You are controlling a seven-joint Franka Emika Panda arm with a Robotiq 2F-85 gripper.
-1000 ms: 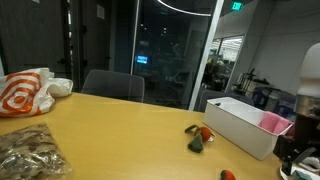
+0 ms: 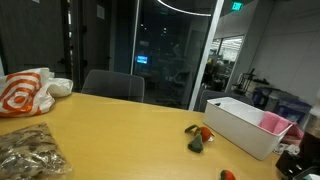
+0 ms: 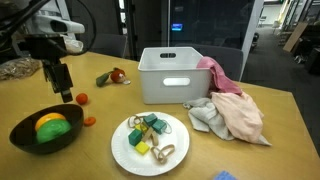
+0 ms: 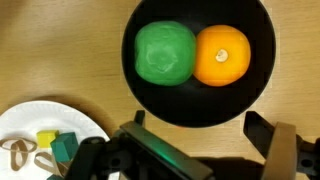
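Observation:
A black bowl (image 4: 145, 88) holds a green round fruit (image 4: 165, 53) and an orange (image 4: 222, 55), side by side. In exterior view 2 the same bowl (image 3: 75, 143) sits at the table's left front. My gripper (image 3: 72, 72) hangs above and behind it, fingers spread, nothing between them. From the wrist, the open gripper has the bowl ahead of its fingertips, apart from them. In exterior view 1 only part of the gripper (image 2: 295, 163) shows at the right edge.
A white plate (image 3: 120, 150) with several blocks and ribbon-like pieces stands right of the bowl. Behind are a white bin (image 3: 170, 88), crumpled cloths (image 3: 238, 115) and a red tomato-like item (image 3: 82, 99). In exterior view 1 the table's left side holds an orange-and-white plastic bag and a clear bag of brown items.
In exterior view 1 the arm shifted at the right edge; now the dark gripper shows lower there. The table objects look unmoved.

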